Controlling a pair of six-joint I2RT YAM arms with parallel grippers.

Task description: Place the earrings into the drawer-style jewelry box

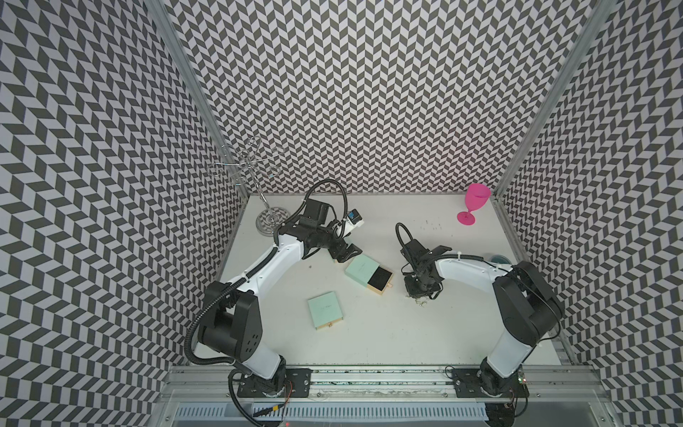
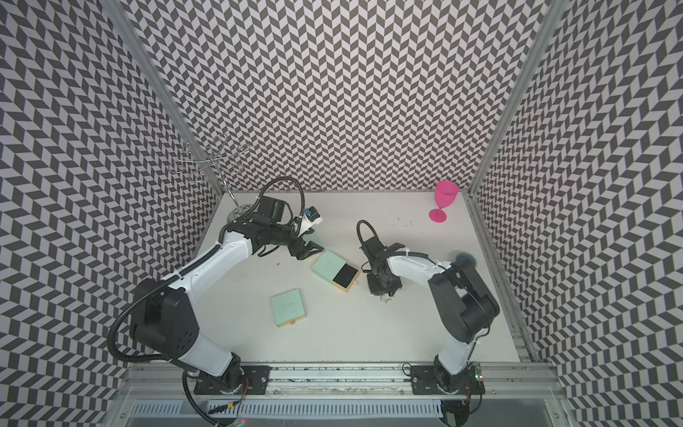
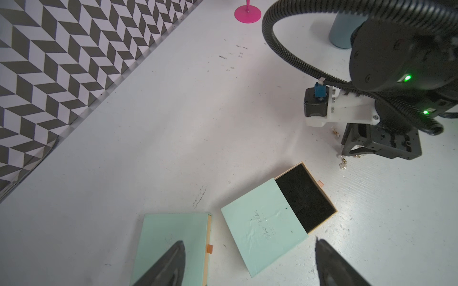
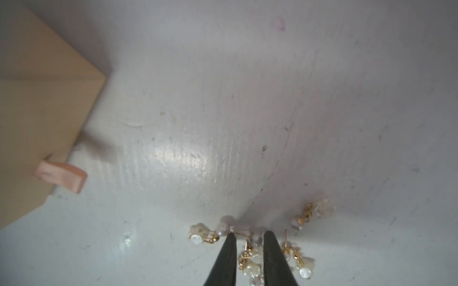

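Several gold and pearl earrings (image 4: 300, 257) lie on the table under my right gripper, whose fingertips stand a little apart among them, partly hiding one. A mint jewelry box (image 3: 257, 219) has its drawer out, showing a bare black lining (image 3: 305, 197); it sits just left of that gripper. My left gripper is open with nothing between its fingers, over the back left boxes. A second mint box (image 3: 169, 238) is beneath it, and a third (image 1: 325, 308) lies at the front left.
A metal stand (image 1: 271, 220) is at the back left. A pink goblet (image 1: 475, 199) stands back right, a blue cup (image 3: 341, 33) on the right. The back middle and front middle of the table are clear.
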